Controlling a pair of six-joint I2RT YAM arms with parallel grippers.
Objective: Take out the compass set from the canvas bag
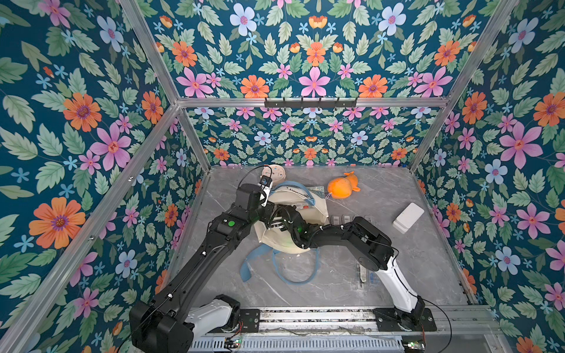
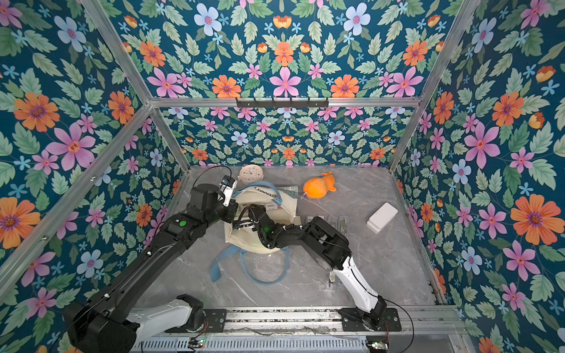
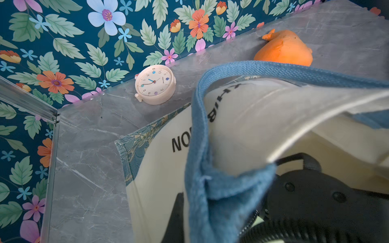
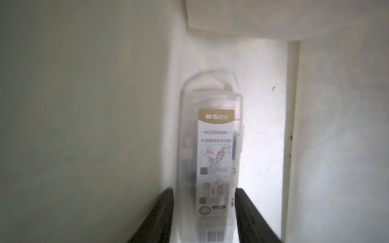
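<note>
The cream canvas bag [image 1: 285,240] with blue straps lies open on the table. Inside it, in the right wrist view, is the compass set [image 4: 214,162], a clear plastic case with a white and gold label, flat along the bag's bottom. My right gripper reaches into the bag, open, its blurred fingers [image 4: 162,216] on either side of the case's near half. At the bag's left edge my left gripper [image 1: 269,215] is shut on the bag's rim beside a bunched blue strap [image 3: 227,190]; that strap hides most of its fingers in the left wrist view.
Behind the bag stand a pale pink clock [image 3: 156,85] and an orange plush toy [image 1: 343,186]. A white box [image 1: 408,217] lies to the right. Clear cases [image 1: 363,273] rest right of the bag, partly behind my right arm. The table's front right is mostly clear.
</note>
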